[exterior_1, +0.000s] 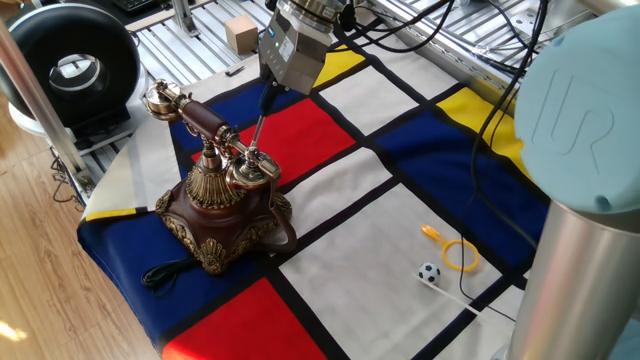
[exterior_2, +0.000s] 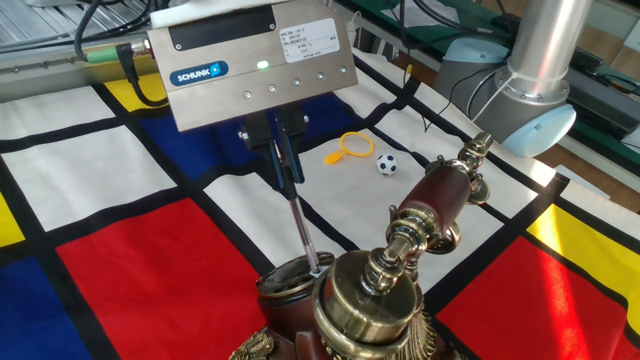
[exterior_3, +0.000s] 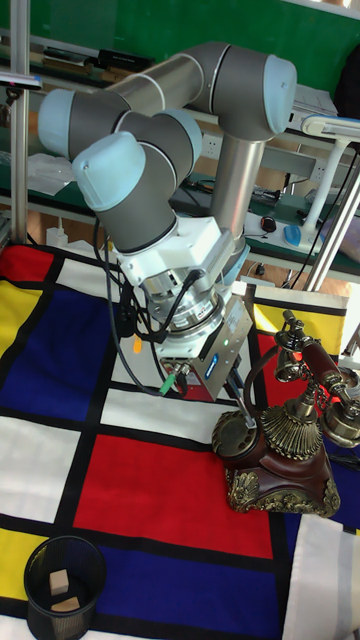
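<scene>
An antique-style telephone (exterior_1: 215, 205), dark red with brass ornament, stands upright on the patterned cloth, its handset (exterior_2: 433, 205) resting across the cradle. My gripper (exterior_2: 288, 183) hangs above the dial side, its fingers closed together around a thin metallic rod (exterior_2: 303, 228). Downward from the fingers, the rod reaches to the round dial (exterior_2: 290, 278) at the phone's front. Its tip is at the dial's edge in exterior view 2; whether it touches cannot be told. In exterior view 3 the dial (exterior_3: 234, 435) faces the near side, and the fingers are mostly hidden behind the gripper body.
A small soccer ball (exterior_1: 429, 272) on a white stick and a yellow ring-shaped toy (exterior_1: 460, 255) lie on the cloth. A black mesh cup (exterior_3: 64, 587) holds wooden blocks. Cables hang near the arm. The red and white patches beside the phone are clear.
</scene>
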